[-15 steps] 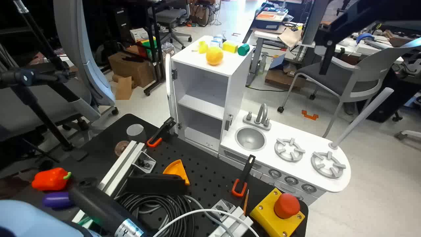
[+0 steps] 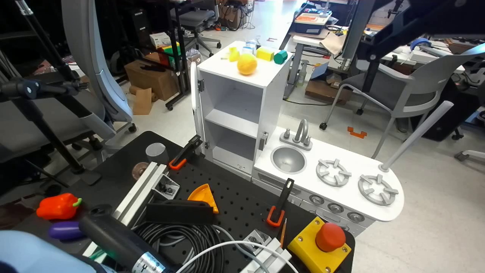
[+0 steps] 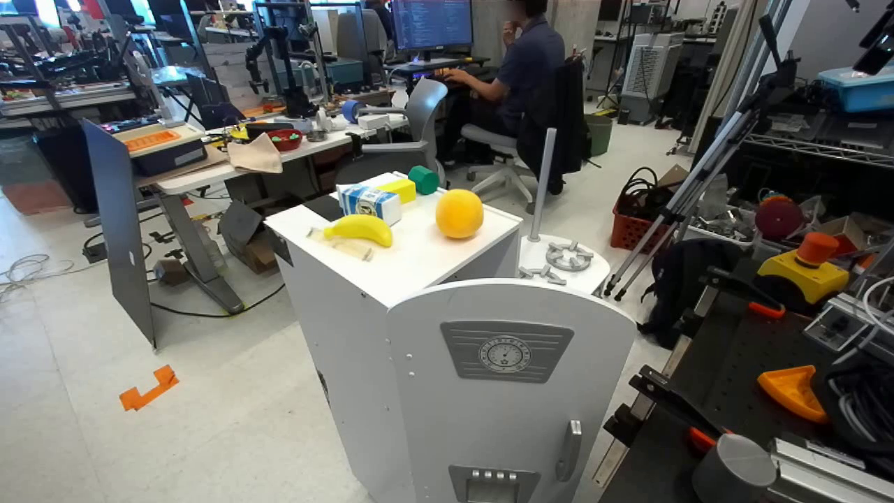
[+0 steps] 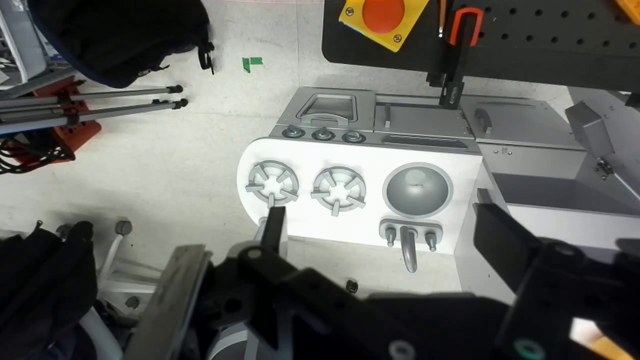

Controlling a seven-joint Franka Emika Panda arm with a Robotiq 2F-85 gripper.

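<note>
Over the toy kitchen, my gripper is open, its two black fingers wide apart with nothing held between them. In exterior view 1 a dark finger (image 2: 371, 75) shows at the upper right, well away from the fridge. An orange (image 3: 459, 214), a banana (image 3: 360, 229), a blue-and-white carton (image 3: 369, 202), a yellow block (image 3: 399, 191) and a green cylinder (image 3: 424, 179) rest on top of the white toy fridge (image 3: 323, 276). The fridge door (image 3: 511, 402) stands open, and its shelves (image 2: 232, 122) look empty.
The white counter holds a sink (image 2: 289, 159), a faucet (image 2: 301, 131) and two burners (image 2: 333, 173); a grey post (image 2: 418, 134) rises at its end. A black pegboard table (image 2: 236, 195) carries clamps, cables and a red stop button (image 2: 330, 236).
In exterior view 1 the dark arm and finger at the upper right have shifted slightly left and down. The objects on the fridge have not moved.
</note>
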